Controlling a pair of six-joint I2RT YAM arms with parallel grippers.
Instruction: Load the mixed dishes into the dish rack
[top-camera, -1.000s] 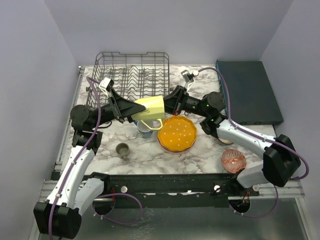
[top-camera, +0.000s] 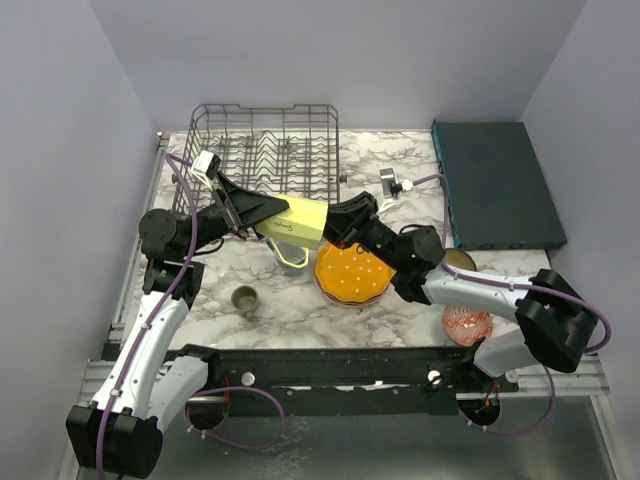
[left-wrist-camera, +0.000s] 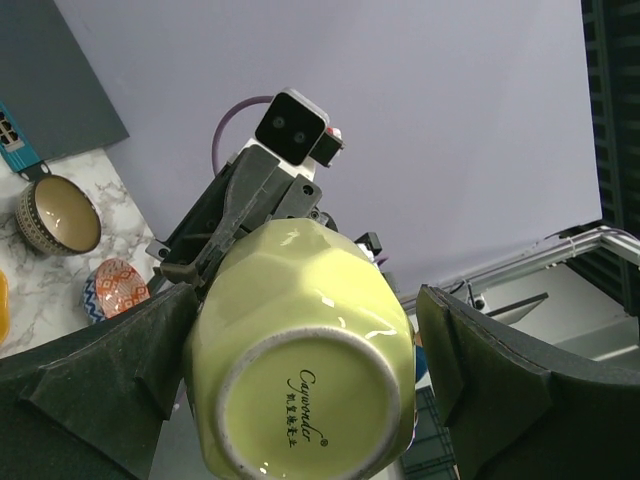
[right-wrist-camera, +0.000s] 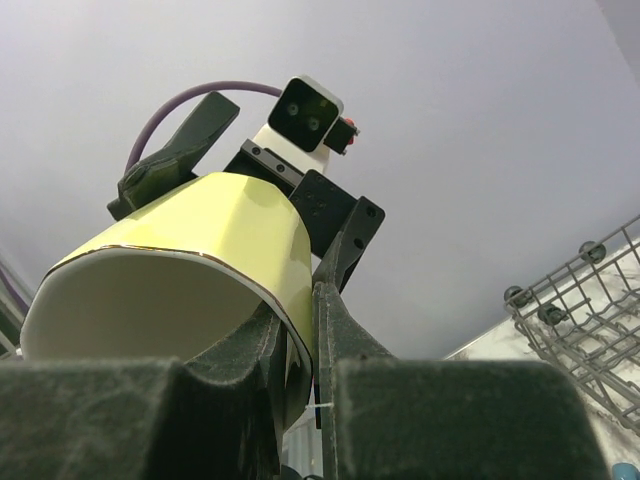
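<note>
A yellow faceted mug is held in the air between both arms, its handle toward the table's front. My right gripper is shut on the mug's wall at the rim, one finger inside the mouth and one outside. At the other end, my left gripper stands open, with its fingers on either side of the mug's base; whether they touch it I cannot tell. Behind the arms sits the wire dish rack. Orange dotted plates lie stacked below the right gripper.
A blue cup sits partly hidden beneath the mug. Nearby stands a small grey cup. To the right are a red patterned bowl, a brown bowl and a large dark box. Bare marble lies around the front centre.
My right arm has shifted forward and slightly left, and its wrist has turned. The mug has dipped and changed its tilt. My left arm has hardly moved.
</note>
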